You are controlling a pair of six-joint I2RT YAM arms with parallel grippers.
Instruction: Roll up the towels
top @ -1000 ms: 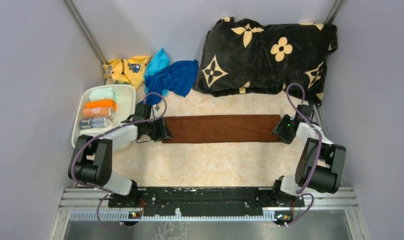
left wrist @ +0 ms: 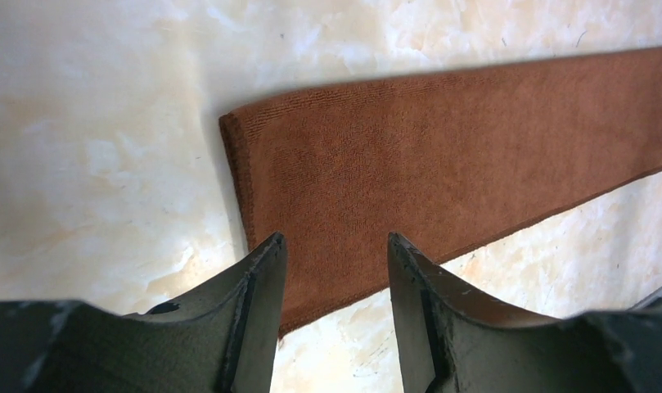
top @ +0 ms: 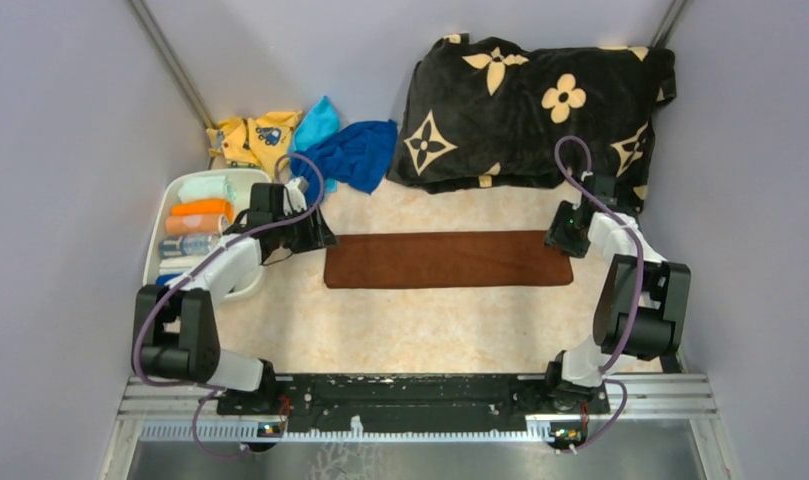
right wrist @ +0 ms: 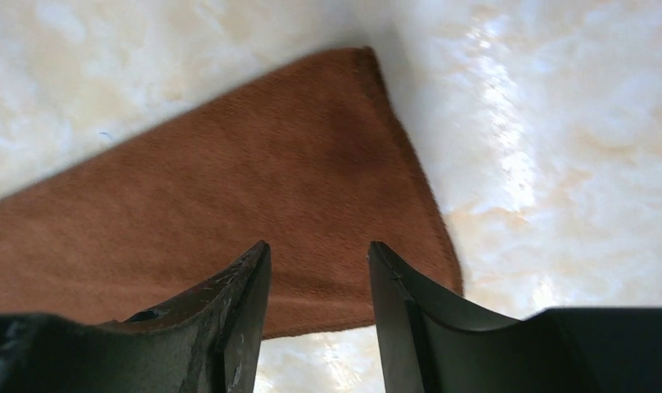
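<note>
A brown towel (top: 445,260) lies flat on the table as a long narrow strip running left to right. Over its left end, near the far corner, is my left gripper (top: 325,242); in the left wrist view the fingers (left wrist: 266,282) stand apart with nothing held between them. My right gripper (top: 560,246) is above the right end, towards the far edge. Its fingers (right wrist: 385,278) are spread wide in the right wrist view, and the towel (right wrist: 311,164) shows flat beneath them, its end edge to the right.
At the left, a white bin (top: 251,180) holds several rolled towels. Yellow (top: 273,137) and blue cloths (top: 355,155) lie crumpled behind. A dark patterned blanket (top: 530,120) fills the back right. In front of the brown towel the table (top: 430,330) is clear.
Both grippers have shifted towards the far edge of the towel, the left one also slightly leftward over the last second. The towel's ends show no clear change beyond a very slight shift.
</note>
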